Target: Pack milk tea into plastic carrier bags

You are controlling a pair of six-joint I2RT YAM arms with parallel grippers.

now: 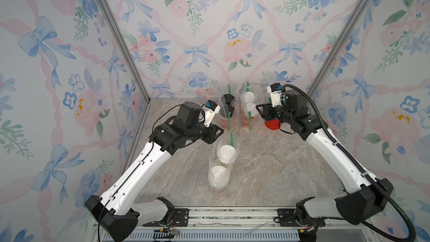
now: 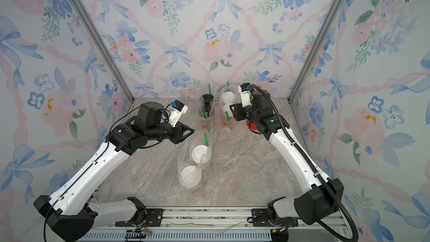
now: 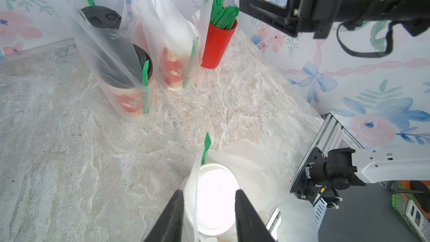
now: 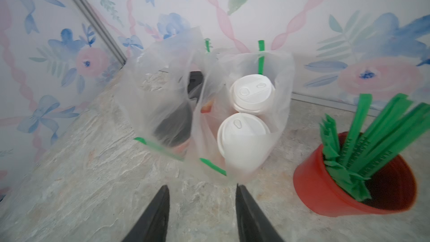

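A clear plastic bag [image 1: 214,159] stands at the front middle of the table with two white-lidded cups [image 1: 226,153] and a green straw [image 1: 231,139] in it. Above and behind it, my left gripper [image 1: 221,135] is part open; in the left wrist view the bag's thin edge runs up between the fingers, apparently not gripped. At the back stand a bag with black-lidded cups [image 1: 228,100] and one with white-lidded cups [image 4: 244,127], each with green straws. My right gripper hangs open in front of them, nothing between its fingers.
A red cup [image 4: 313,183] full of green straws [image 4: 380,139] stands at the back right, partly behind my right gripper in the top views. Bare table [image 1: 277,165] lies to the right and left of the front bag.
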